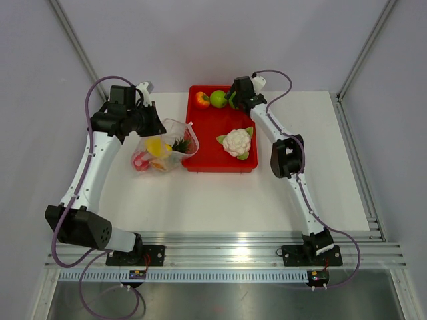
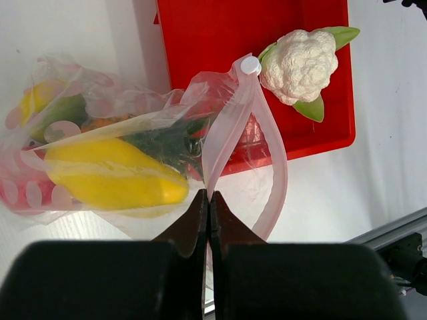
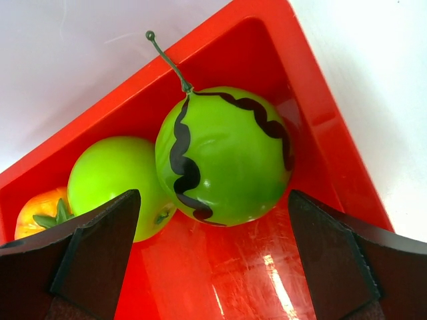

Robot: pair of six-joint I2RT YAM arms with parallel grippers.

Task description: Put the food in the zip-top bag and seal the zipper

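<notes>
The clear zip top bag (image 2: 143,110) lies at left with its mouth open. Inside it are a yellow pepper-like food (image 2: 117,173) and other pieces, partly blurred by the plastic. My left gripper is shut on the bag's rim. At the red bin's far right corner sits a toy watermelon (image 3: 230,157), green with dark wavy stripes and a stem. My right gripper stands open above it, a finger (image 3: 107,247) to one side and the other finger (image 3: 327,247) opposite; neither clearly touches it.
The red bin (image 1: 207,143) also holds a green apple (image 1: 218,99), an orange-red fruit (image 1: 201,100) and a cauliflower (image 1: 237,142). The bin's wall (image 3: 313,100) rises close beside the watermelon. White table is clear in front and at right.
</notes>
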